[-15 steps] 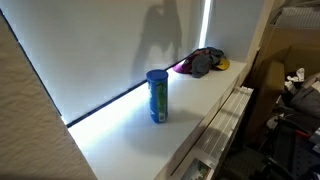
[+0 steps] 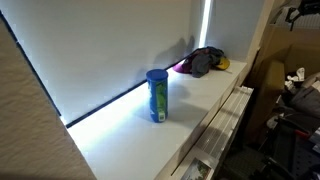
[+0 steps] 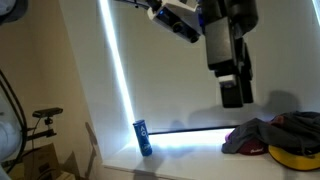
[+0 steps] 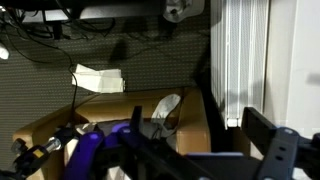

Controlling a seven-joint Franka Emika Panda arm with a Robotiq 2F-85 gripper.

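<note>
My gripper is open, its two dark fingers wide apart in the wrist view with nothing held between them. Below it there show a dark textured floor and a brown box. Exterior view 1 has the gripper high at the top right, away from the white ledge (image 2: 120, 150). On that ledge a blue cylindrical can (image 2: 157, 98) with a green-marked label stands upright. Toward the ledge's far end lies a heap of dark caps (image 2: 203, 62), with pink and yellow parts showing. Exterior view 2 puts the gripper large in front, above the level of the caps (image 3: 275, 135).
An open brown cardboard box (image 4: 190, 125) holds white and dark items, some unclear. A white slatted strip (image 4: 238, 60) runs along the ledge side. Between the can and the caps the ledge is bare.
The gripper has come into exterior view 1 at the top right, where it was out of sight before. The arm's shadow on the wall has shifted. Can and caps have stayed put.
</note>
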